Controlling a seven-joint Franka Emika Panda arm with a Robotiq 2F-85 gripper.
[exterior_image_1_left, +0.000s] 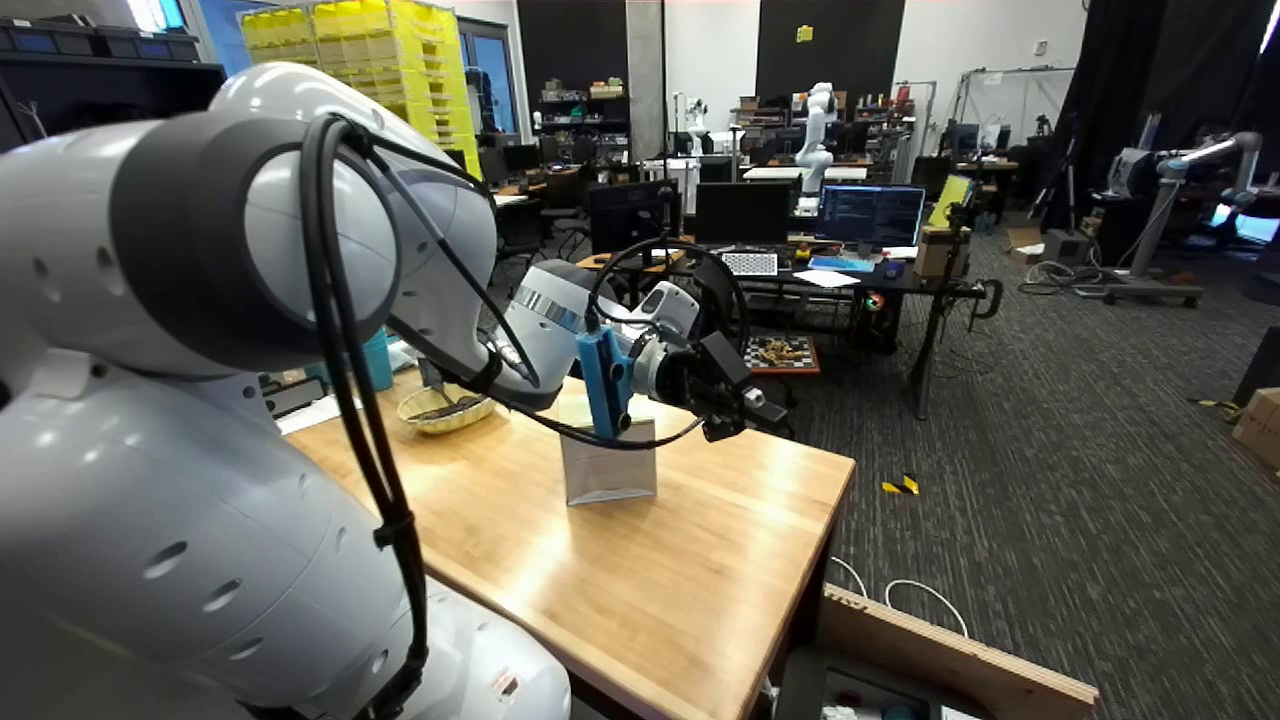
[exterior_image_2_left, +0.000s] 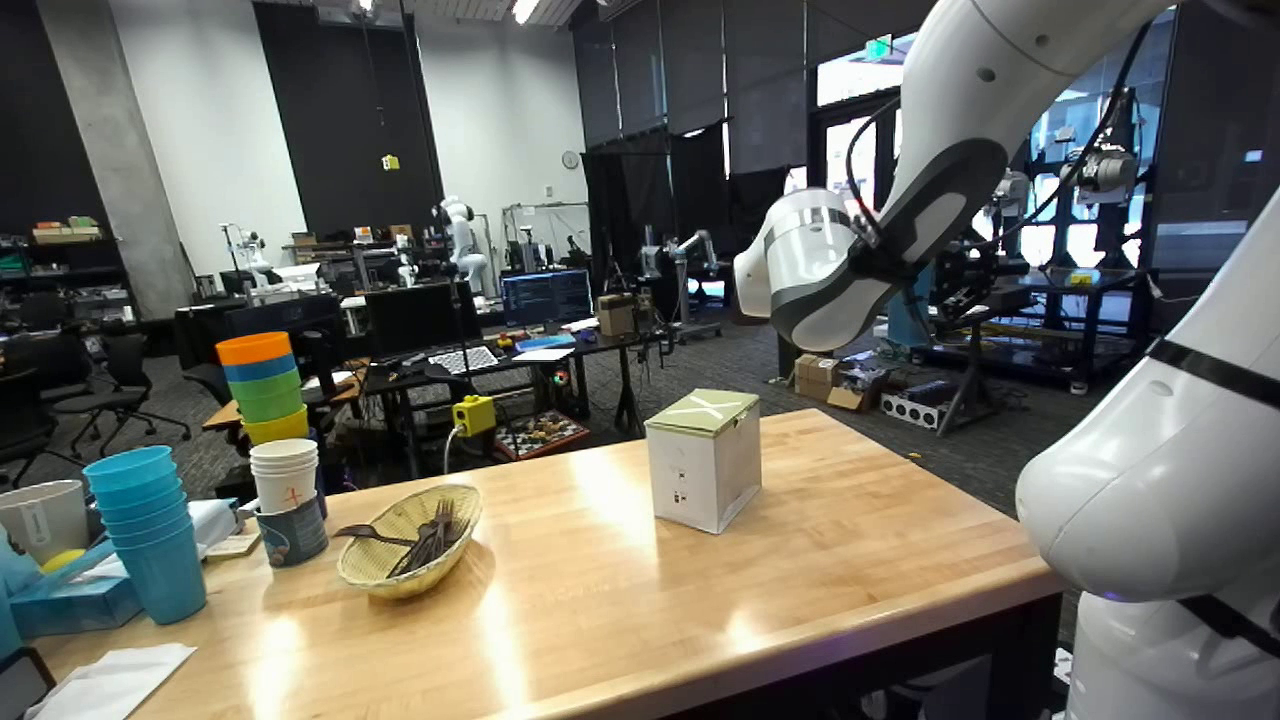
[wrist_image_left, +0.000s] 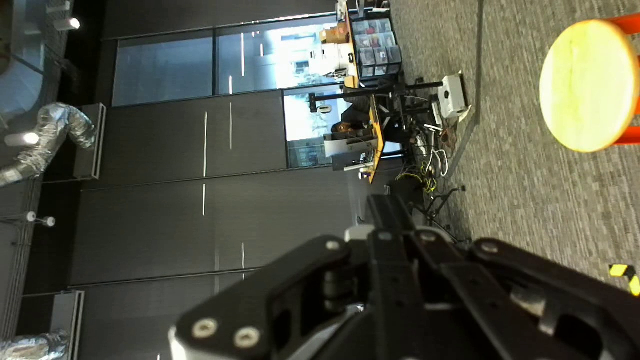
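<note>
My gripper (exterior_image_1_left: 758, 414) hangs in the air past the white box, toward the table's far right side in exterior view 1. Seen from the wrist, the gripper has its dark fingers pressed together, with nothing visible between them. The white box (exterior_image_2_left: 705, 466) stands upright on the wooden table (exterior_image_2_left: 576, 624), topped by a pale green lid marked with a light cross. In exterior view 1 the arm partly covers that box (exterior_image_1_left: 609, 476). A yellow wicker basket (exterior_image_2_left: 414, 582) holding dark forks or similar utensils rests to its left in exterior view 2.
Stacked blue cups (exterior_image_2_left: 154, 528), white cups (exterior_image_2_left: 286, 472) and a multicoloured cup stack (exterior_image_2_left: 260, 378) crowd the table's left end in exterior view 2. Bare tabletop surrounds the box. A round yellow-topped stool (wrist_image_left: 588, 86) stands on the floor.
</note>
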